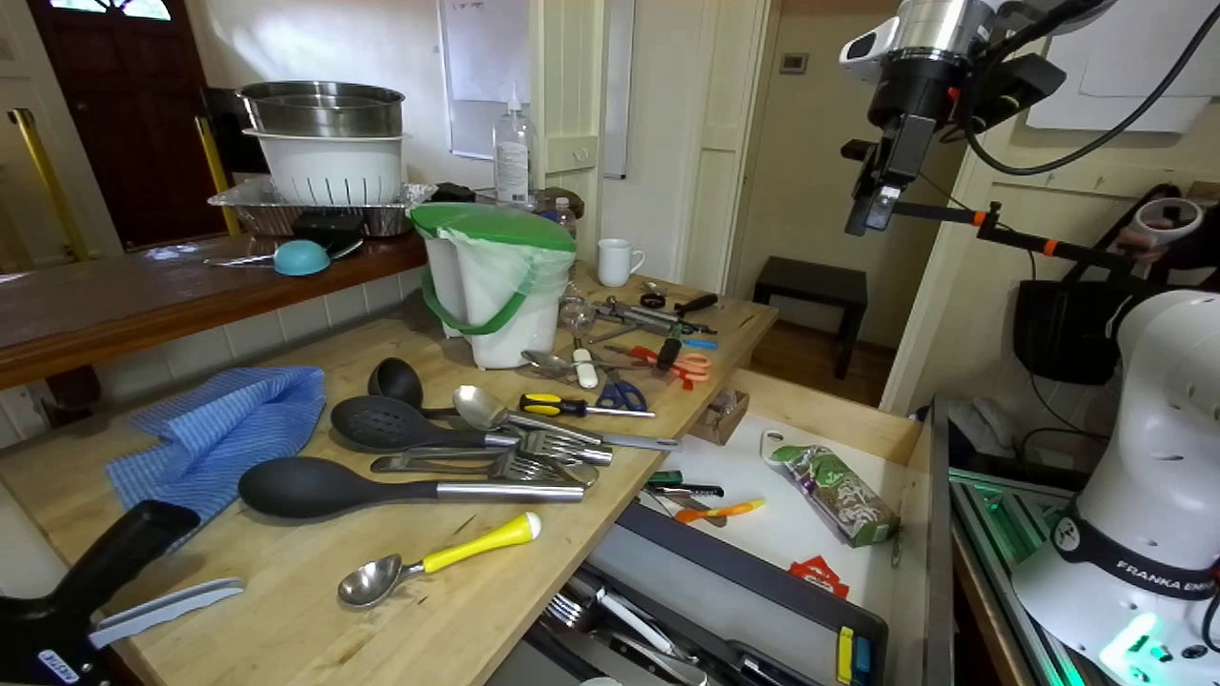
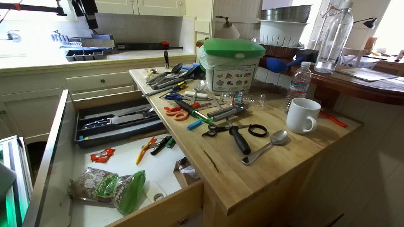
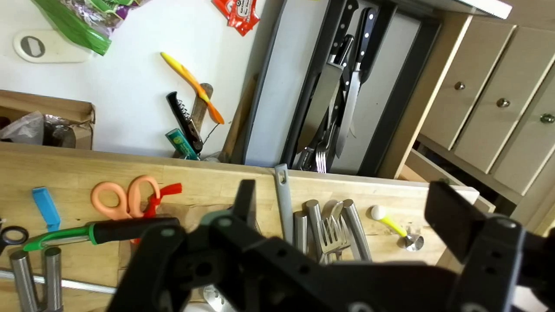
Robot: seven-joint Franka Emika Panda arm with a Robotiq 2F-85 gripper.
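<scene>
High above the open drawer, my gripper (image 1: 874,215) hangs at the upper right of exterior view 1. In the wrist view the gripper is open, its two fingers wide apart with nothing held. Below it on the wooden counter (image 1: 309,635) lie several forks (image 1: 532,467), a black serving spoon (image 1: 309,490), a slotted spoon (image 1: 400,423) and a yellow-handled scoop (image 1: 480,545). Orange-handled scissors (image 2: 181,115) and a black-handled tool (image 2: 239,140) rest toward the other end. The drawer holds a dark cutlery tray (image 2: 84,143) with knives (image 3: 349,109).
A green-lidded white bin (image 1: 509,303) stands on the counter, with a white mug (image 2: 303,114) and a water bottle (image 2: 299,87) at one end. A blue cloth (image 1: 234,429) lies at the other. In the drawer are a plastic food bag (image 2: 96,185) and red packets (image 2: 102,155).
</scene>
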